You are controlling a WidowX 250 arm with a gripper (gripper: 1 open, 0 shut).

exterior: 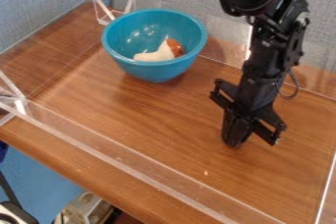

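My black gripper (234, 134) points straight down at the right of the wooden table, its fingertips low at or just over the bare wood. The fingers are shut, with nothing visible between them. A blue bowl (153, 67) stands back left of the gripper, apart from it, holding a white item (153, 55) with an orange-red part.
Clear plastic barriers (20, 105) edge the tabletop. The middle and front of the table are bare wood. A grey wall (53, 7) runs along the back and left. Beyond the front left edge are a blue floor (39, 179) and some hardware.
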